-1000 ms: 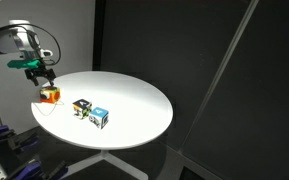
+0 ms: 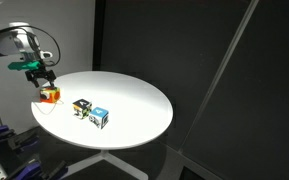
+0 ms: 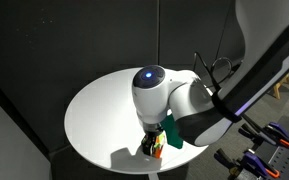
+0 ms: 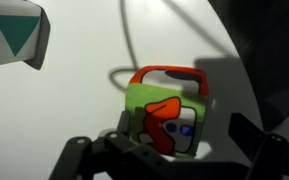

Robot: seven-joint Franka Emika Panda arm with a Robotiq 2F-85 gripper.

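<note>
A colorful block (image 4: 167, 118) with a green face, a red and white figure and a red-orange edge shows in the wrist view. My gripper is open above it, one dark finger (image 4: 109, 152) to the left and the other to the right. The fingers hold nothing; how high they are over the block I cannot tell. In exterior view 1 this block (image 2: 50, 96) is small and red-orange, at the left end of the white table, just beneath the gripper (image 2: 47, 79). Exterior view 2 shows the block (image 3: 158, 150) near the table's front edge, partly covered by the arm.
Two more picture blocks stand on the table, a dark multicolored one (image 2: 81, 108) and a blue and white one (image 2: 99, 117). A block with a green triangle (image 4: 14, 35) appears at the wrist view's upper left. The round white table (image 2: 139, 98) is clear toward its right side.
</note>
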